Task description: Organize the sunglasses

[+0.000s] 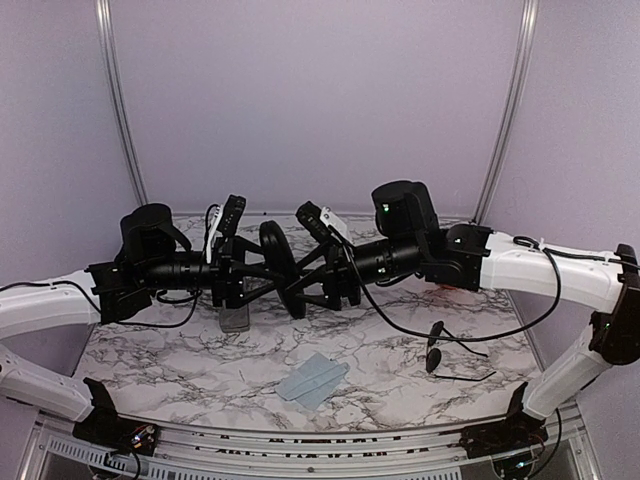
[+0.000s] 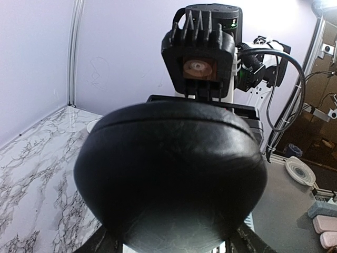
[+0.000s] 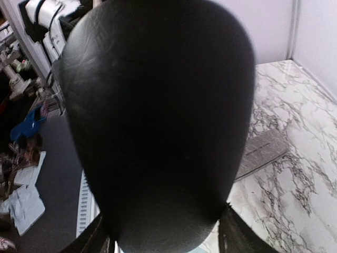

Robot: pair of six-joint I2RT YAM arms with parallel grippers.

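Note:
A black sunglasses case [image 1: 272, 240] is held above the table, with my left gripper [image 1: 268, 283] shut on it. In the left wrist view the case [image 2: 171, 158] fills the middle and hides most of the finger pads. My right gripper [image 1: 308, 283] is at the other side of the case. The case [image 3: 158, 121] stands between its fingers in the right wrist view; whether they press on it I cannot tell. Dark sunglasses [image 1: 433, 358] lie with temples spread on the right of the table. A light-blue cloth [image 1: 313, 382] rests at the front centre.
A grey flat box [image 1: 234, 319] sits on the table beneath my left gripper. Partly behind the right arm, something red [image 1: 455, 284] shows at the back right. Marble tabletop is bare around the cloth.

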